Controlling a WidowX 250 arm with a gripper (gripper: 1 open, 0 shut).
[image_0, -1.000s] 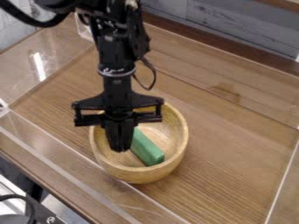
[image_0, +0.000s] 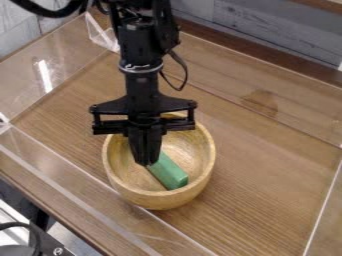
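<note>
My black gripper (image_0: 144, 148) reaches down from the top centre of the camera view into a round cream bowl (image_0: 194, 190), its fingertips over the bowl's middle. It is shut, and nothing shows between its fingers. A green block (image_0: 167, 172) lies tilted in the bowl, just right of and below the fingertips. The gripper's body hides the back of the bowl.
The bowl stands on a wooden table (image_0: 254, 150), which is clear to the right and at the left. A pale wall runs along the back. Clear plastic edging runs along the left, and a black cable lies at the lower left.
The gripper has risen somewhat and shifted slightly right within the bowl's area. The green block and the bowl look nearly unmoved.
</note>
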